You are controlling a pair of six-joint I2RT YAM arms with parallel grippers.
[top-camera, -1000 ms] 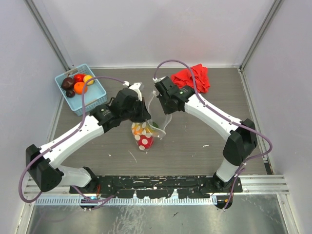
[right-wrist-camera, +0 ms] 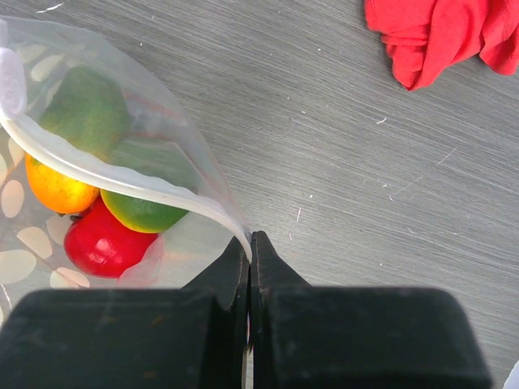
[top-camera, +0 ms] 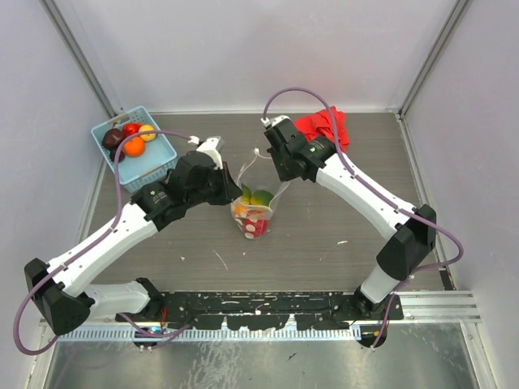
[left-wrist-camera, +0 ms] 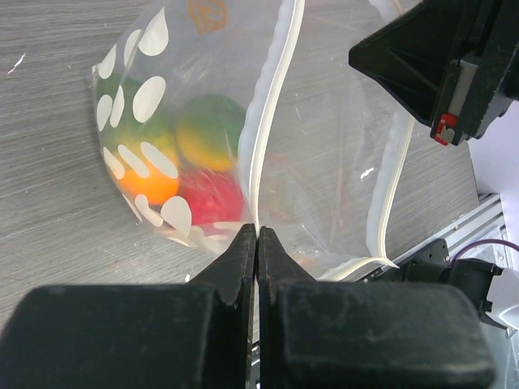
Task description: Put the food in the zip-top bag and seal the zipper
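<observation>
A clear zip bag with white dots (top-camera: 258, 212) hangs between my two grippers near the middle of the table, its mouth spread. Inside it, the right wrist view shows green and yellow mango-like fruit (right-wrist-camera: 142, 212), an orange fruit (right-wrist-camera: 58, 185) and a red one (right-wrist-camera: 105, 243). My left gripper is shut on one edge of the bag's mouth, by the white zipper strip (left-wrist-camera: 272, 101). The opposite edge runs into my right gripper, shut on it. In the left wrist view the right gripper's dark finger shows at upper right.
A light blue basket (top-camera: 152, 173) with several fruits and vegetables stands at the back left. A red cloth (top-camera: 336, 130) lies crumpled at the back, behind the right arm. Bare table spreads to the right of the bag.
The grippers moved apart, the left a little leftward and the right a little up and rightward. The bag's mouth is spread wider, and its filled bottom has swung right.
</observation>
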